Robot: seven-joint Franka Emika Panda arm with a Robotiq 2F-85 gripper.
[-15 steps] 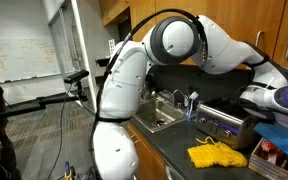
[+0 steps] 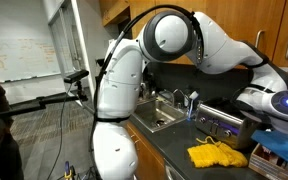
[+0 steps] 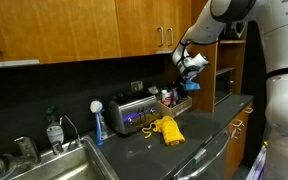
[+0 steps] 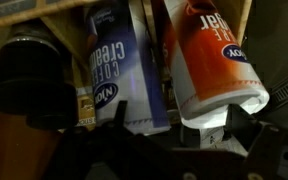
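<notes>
In the wrist view, a canister labelled coffee creamer (image 4: 122,65) with a dark label and white base lies left of a red-orange sugar canister (image 4: 209,55). My gripper stands open at the bottom of that view. Its dark fingers (image 4: 246,130) are close to the canisters' near ends, one by each. Whether they touch cannot be told. Both exterior views place the gripper over a wooden box (image 3: 172,107) of items on the counter, its fingertips largely hidden there.
A yellow cloth (image 2: 216,153) lies on the dark counter (image 3: 134,155) near the box. Behind it stands a silver toaster (image 3: 134,110). The sink (image 2: 159,115) is farther left, with a blue-and-white brush standing on the counter between. Dark round items (image 4: 29,75) sit beside the creamer.
The arm's hand has shifted slightly down and toward the box, covering more of its contents in exterior view 1. The cloth and toaster have not moved.
</notes>
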